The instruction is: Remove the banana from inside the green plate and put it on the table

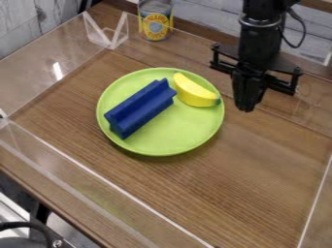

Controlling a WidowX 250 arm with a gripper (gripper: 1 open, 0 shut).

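A yellow banana point(196, 90) lies inside the green plate point(188, 136), against its upper right rim. Beside it in the plate, on the left, is a long dark blue block point(140, 108). My black gripper point(247, 101) points down just right of the plate, over the wooden table, apart from the banana. Its fingers show as one dark shape, so their spacing is unclear. I see no object held at its tip.
Bare wooden table point(259, 184) spreads to the right of and below the plate. At the back stands a can with a yellow label point(155, 21), with a clear plastic piece point(108, 30) left of it. Dark cables point(29, 229) lie off the table at lower left.
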